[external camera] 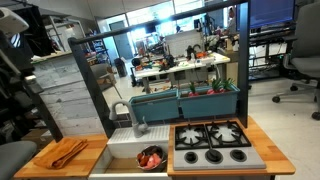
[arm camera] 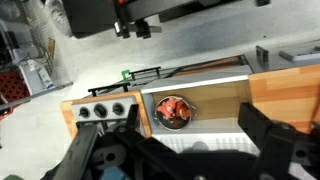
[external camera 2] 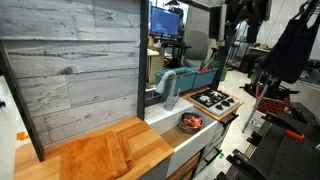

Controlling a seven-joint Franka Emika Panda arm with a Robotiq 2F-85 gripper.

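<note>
My gripper is open, its dark fingers wide apart at the bottom of the wrist view with nothing held between them. It hangs high above the counter, clear of everything on it. Below, a metal bowl [arm camera: 173, 112] with red items inside sits in the white sink [arm camera: 220, 105]. The same bowl [external camera: 152, 158] shows beside the stove in exterior view 1. An orange cloth [external camera 2: 92, 163] lies folded on the wooden counter [external camera 2: 148, 146] to the sink's left.
A stove [external camera: 215, 147] with black grates and knobs fills the counter right of the sink. A faucet [external camera 2: 169, 88] rises behind the basin. Blue bins [external camera: 208, 102] line the back, and a dark frame post [external camera: 243, 65] stands at the right.
</note>
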